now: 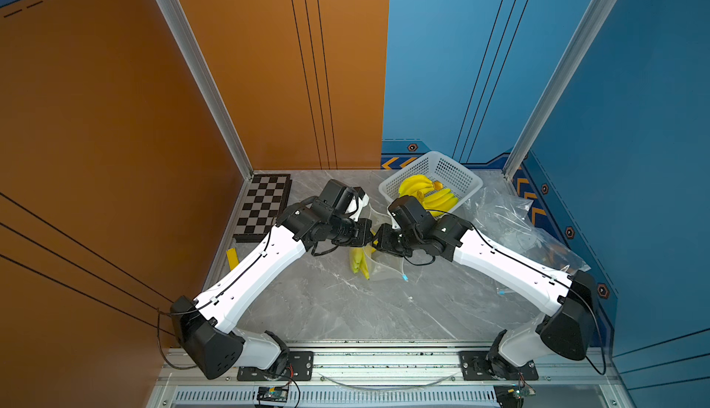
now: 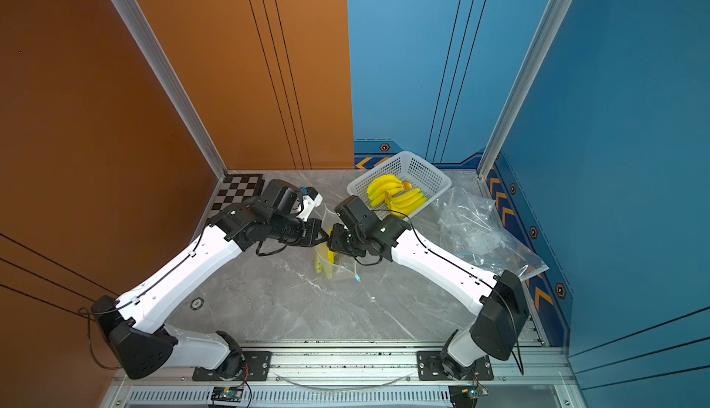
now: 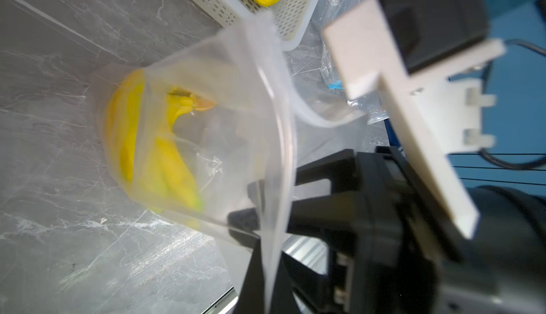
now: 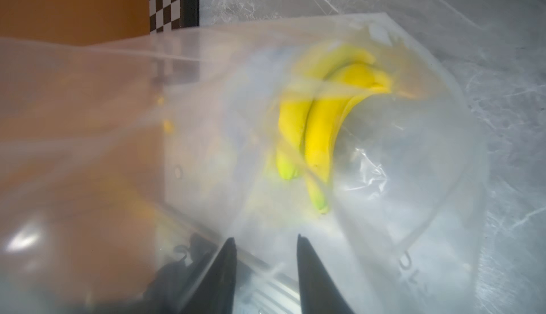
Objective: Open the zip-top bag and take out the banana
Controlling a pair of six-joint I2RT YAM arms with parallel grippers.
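Observation:
A clear zip top bag stands over the table's middle, its mouth spread apart. Inside it rests a yellow bunch of bananas with greenish tips, low near the bag's bottom. My left gripper is shut on one edge of the bag's mouth; the film runs between its fingers. Facing it, my right gripper reaches to the bag's mouth, and film crosses in front of its fingers. Those fingertips stand a small way apart, with only see-through film showing around them; whether they clasp any of it is unclear.
Behind the arms stands a white basket holding several bananas. Crumpled clear bags lie at the right. A checkered board is at the back left. Bare table spreads in front of the bag.

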